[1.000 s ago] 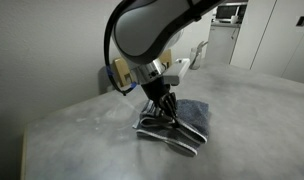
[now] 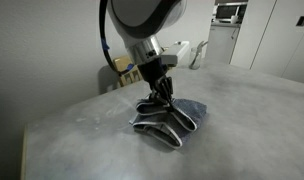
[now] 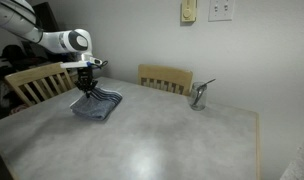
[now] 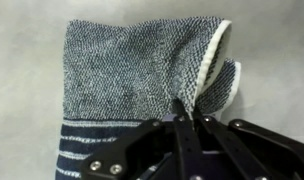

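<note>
A dark grey-blue towel point(image 2: 197, 112) with pale edging lies partly folded on the table. In the wrist view the towel point(image 4: 137, 72) shows its speckled weave, white hem and a few stripes at lower left. My gripper is shut on the towel's hemmed edge, which bunches up between and around the fingertips. From the far side, the gripper point(image 3: 89, 92) points down over the towel point(image 3: 100, 104), at the table's left. Part of the towel is raised toward the fingers while the rest stays on the table.
Bare table point(image 3: 182, 135) stretches to the right of the towel. A clear cup with a utensil in it point(image 3: 199, 97) stands near the back edge. Wooden chairs point(image 3: 164, 78) are behind the table.
Over the last second or so the gripper has shifted slightly left and upward in exterior view 1. The towel's near folds moved left with it and rose a little.
</note>
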